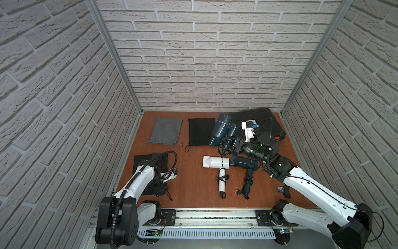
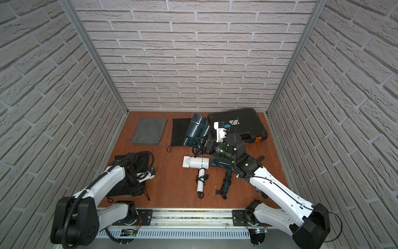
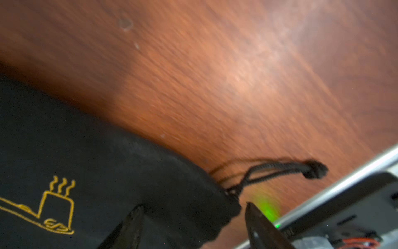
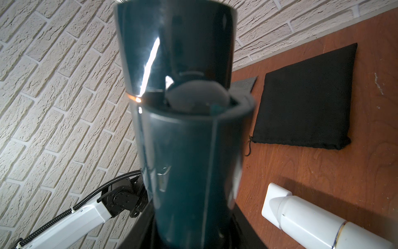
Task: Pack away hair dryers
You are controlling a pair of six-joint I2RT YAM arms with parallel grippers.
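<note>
A dark teal hair dryer point(image 1: 220, 127) hangs raised in my right gripper, which is shut on it; its cord dangles in loops. My left gripper stands open just over a black bag point(image 3: 103, 161) with a yellow print, the bag's drawstring corner between its fingers. On the table lie a white hair dryer point(image 1: 216, 162) with wound cord and another dark hair dryer point(image 1: 245, 163). A grey bag point(image 1: 165, 129) and another black bag point(image 4: 306, 99) lie flat at the back.
A black hard case point(image 2: 244, 120) lies at the back right, partly behind the right arm. Bare table point(image 1: 190, 186) is free at centre front. Brick-patterned walls enclose the sides and back.
</note>
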